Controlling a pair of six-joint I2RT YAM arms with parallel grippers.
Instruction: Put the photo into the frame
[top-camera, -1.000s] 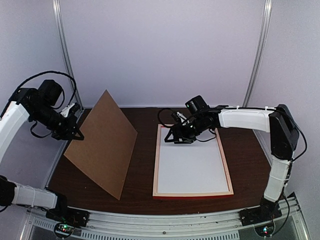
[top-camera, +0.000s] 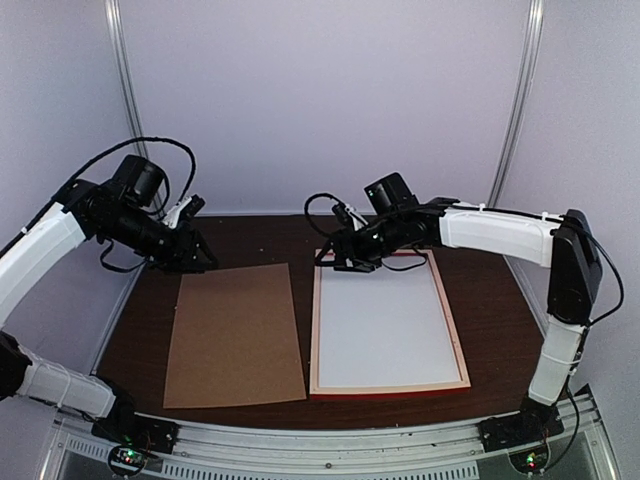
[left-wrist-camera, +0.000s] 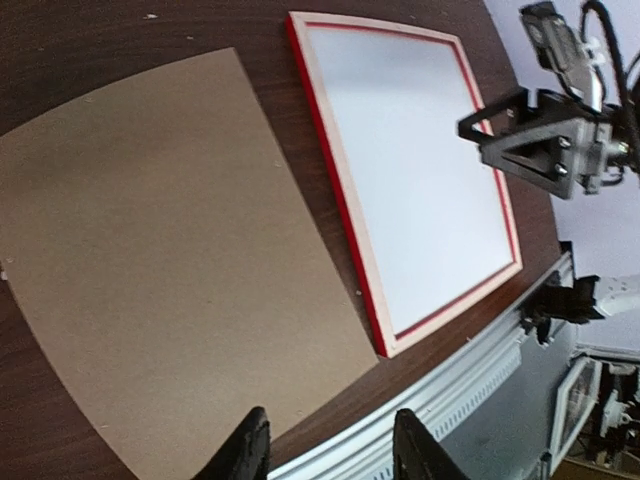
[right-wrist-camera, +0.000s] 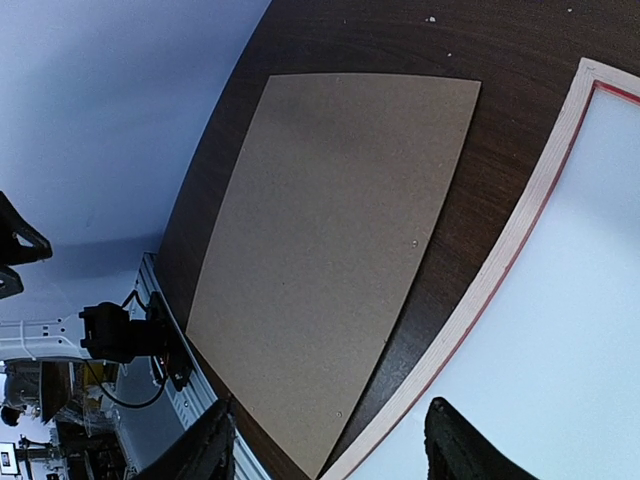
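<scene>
A brown board lies flat on the dark table, left of the frame. The picture frame has a pale wooden rim with red edges, and a white sheet fills its inside. No separate photo can be made out. My left gripper hangs over the board's far left corner, open; in the left wrist view its fingers stand apart with nothing between them. Above the frame's far left corner is my right gripper, its fingers also apart and empty.
A dark strip of table separates board and frame. Metal rails run along the front edge. White walls enclose the back and sides. The table beyond the board and frame is clear.
The board was tilted up on edge at my left gripper and now lies flat nearer the frame. The left gripper has moved right; the right one shifted slightly left and away.
</scene>
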